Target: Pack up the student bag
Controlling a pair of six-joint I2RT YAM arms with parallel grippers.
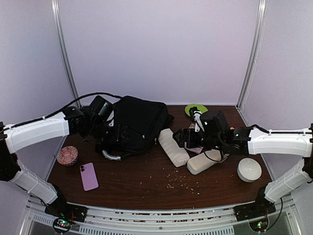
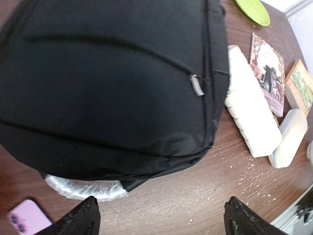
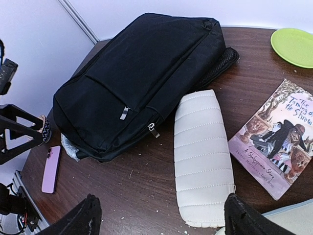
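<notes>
A black bag (image 1: pixel 139 120) lies on the table left of centre, its zip pulls showing and a silvery, plastic-wrapped handle (image 2: pixel 88 189) at its near edge. Above the bag's front part, my left gripper is open, with nothing between its fingers. My right gripper hovers over the items right of the bag, its fingers apart and empty. Beside the bag lies a white padded case (image 3: pixel 203 156). Past it are a picture book (image 3: pixel 276 134), a cream case (image 1: pixel 199 163) and a second book (image 2: pixel 301 88), which my right arm partly covers from above.
A pink phone (image 1: pixel 89 176) and a patterned bowl (image 1: pixel 67 155) sit at the left. A white bowl (image 1: pixel 249 170) stands at the right, a green plate (image 1: pixel 195 108) at the back. Crumbs (image 1: pixel 177 182) dot the otherwise clear front middle.
</notes>
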